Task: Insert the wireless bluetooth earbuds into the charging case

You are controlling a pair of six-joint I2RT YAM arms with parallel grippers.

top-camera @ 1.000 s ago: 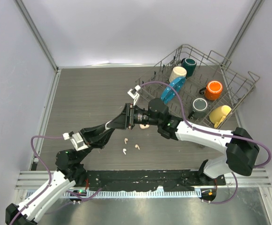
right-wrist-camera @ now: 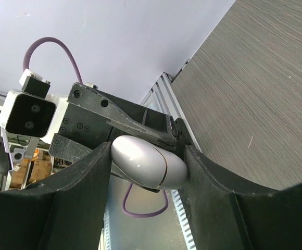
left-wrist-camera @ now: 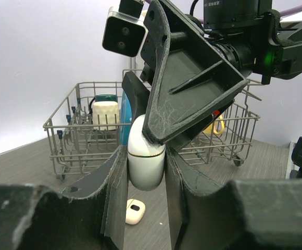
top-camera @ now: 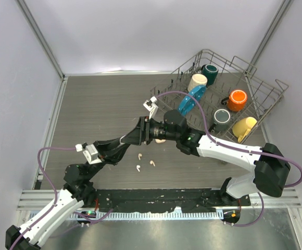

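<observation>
The white charging case [left-wrist-camera: 147, 169], closed with a thin seam around it, is up off the table between both grippers. In the left wrist view its sides meet the fingers of my left gripper, which is shut on it. My right gripper stands open around the same case, a finger at either end in the right wrist view. From above, only a white sliver of the case [top-camera: 122, 139] shows between the interlocked grippers. Small pale earbuds [top-camera: 140, 156] lie loose on the table in front of the right gripper.
A second small cream case [left-wrist-camera: 135, 211] lies on the table near the grippers. The wire dish rack [top-camera: 229, 78] at the back right holds several mugs and a blue dish [top-camera: 191, 100]. Bare table [top-camera: 88, 109] spreads out on the left.
Both grippers and the case have shifted slightly to the right together since a second ago. The earbuds on the table have stayed put.
</observation>
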